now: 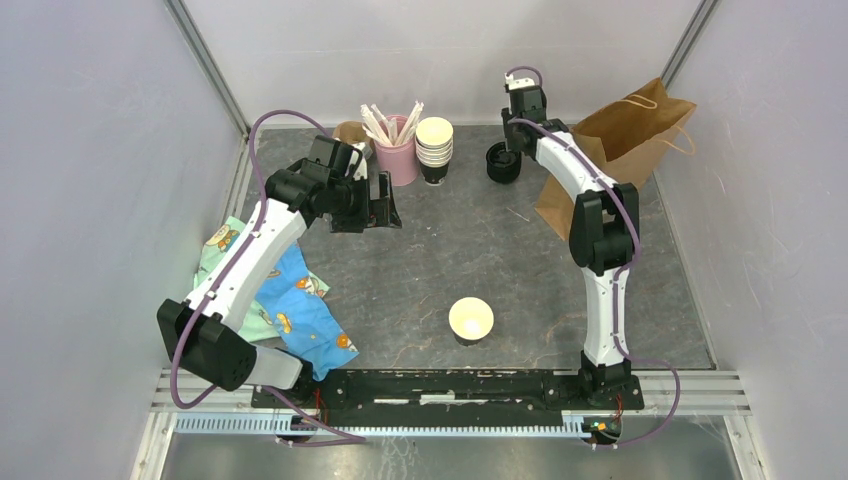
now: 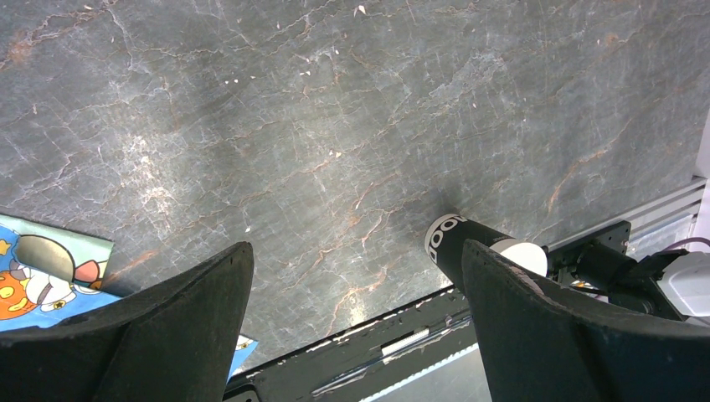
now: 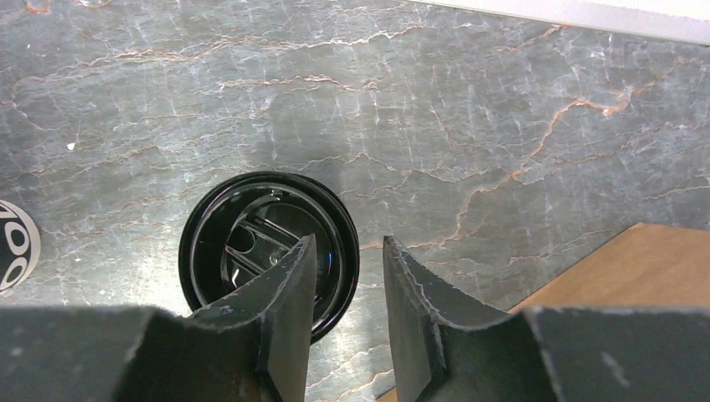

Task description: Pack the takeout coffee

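Note:
A stack of black lids (image 1: 501, 166) sits at the back; in the right wrist view the ridged top lid (image 3: 219, 219) lies under my right gripper, whose fingers are part open around its right rim area, with nothing clearly held. A single cup (image 1: 470, 318), also seen in the left wrist view (image 2: 459, 244), stands near the front edge. A stack of cups (image 1: 434, 150) is at the back, left of the lids. My left gripper hangs open and empty over the table's left side.
A brown paper bag (image 1: 630, 140) leans at the back right. A pink straw container (image 1: 397, 160) stands beside the cup stack. Blue and green cloths (image 1: 300, 320) lie at the left. The table's centre is clear.

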